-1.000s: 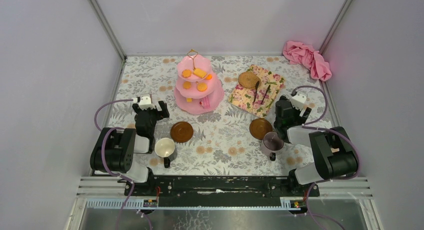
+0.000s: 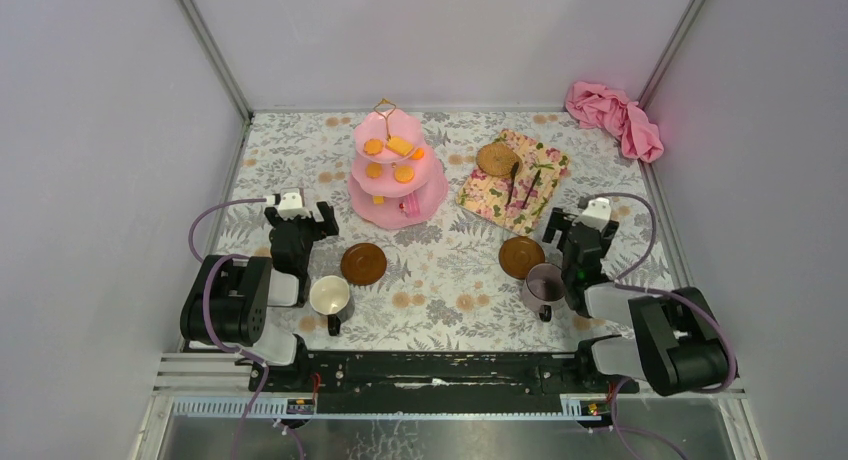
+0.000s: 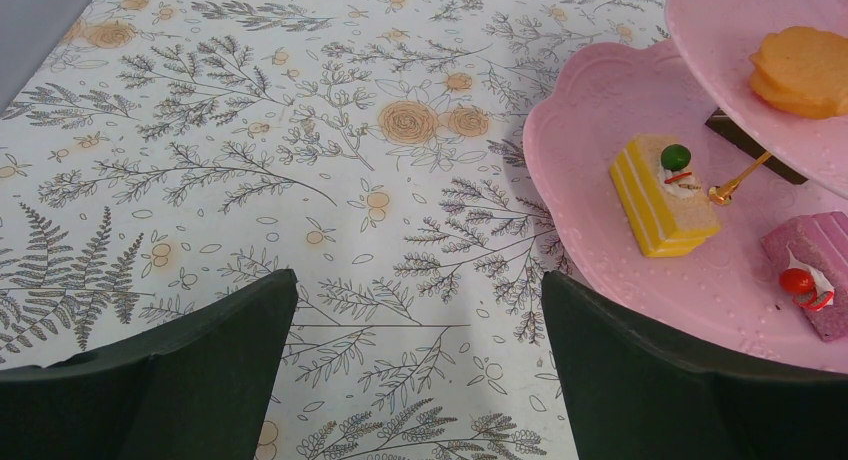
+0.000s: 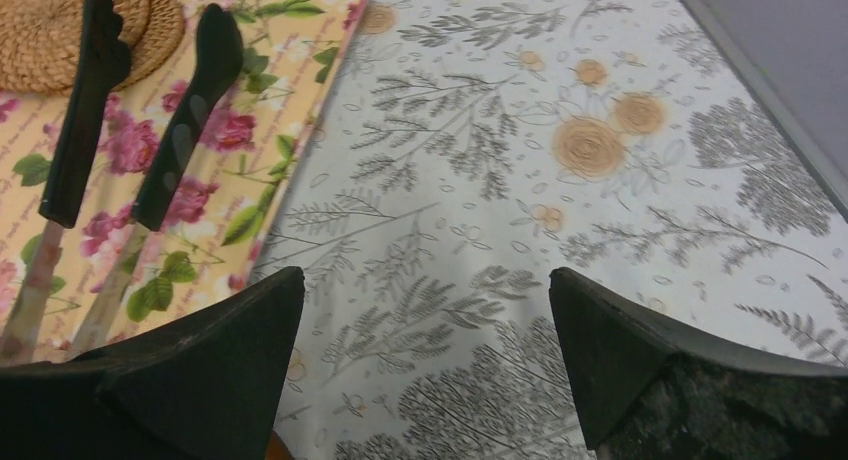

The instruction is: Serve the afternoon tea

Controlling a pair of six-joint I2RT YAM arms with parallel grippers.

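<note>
A pink tiered stand [image 2: 400,205] holds pastries, with a yellow cake slice [image 3: 660,205] and pink slice [image 3: 808,280] on its bottom tier. My left gripper [image 2: 300,215] is open, left of it. My right gripper [image 2: 578,220] is open beside a floral placemat [image 4: 250,200], which holds a woven mat [image 2: 497,158] and two black-ended utensils [image 4: 185,130], likely tongs or servers. Brown plates [image 2: 363,264] [image 2: 520,256] lie near each arm, with a white cup [image 2: 330,294] and another cup [image 2: 545,285] in front of them.
A crumpled pink cloth [image 2: 612,115] lies at the back right corner. The table's middle [image 2: 440,280] is clear. Walls border the back and sides.
The right arm has shifted slightly toward the front, its wrist turning. The left arm and the objects are unchanged.
</note>
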